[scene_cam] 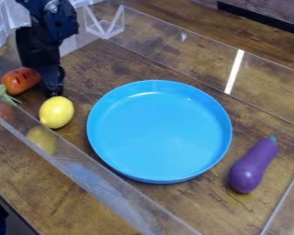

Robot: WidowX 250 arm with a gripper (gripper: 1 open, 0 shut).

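Note:
The black gripper (49,75) is low at the upper left, just right of an orange-red vegetable with green leaves (21,79); whether its fingers are apart or closed on anything is hard to make out in the dark shape. A yellow lemon (56,112) lies just in front of the gripper. A blue plate (158,129) fills the middle, and a purple eggplant (252,166) lies to its right.
A clear low wall (113,188) borders the wooden surface along the near left, with more transparent edges at the back and right. Bare wood (150,60) is free behind the plate.

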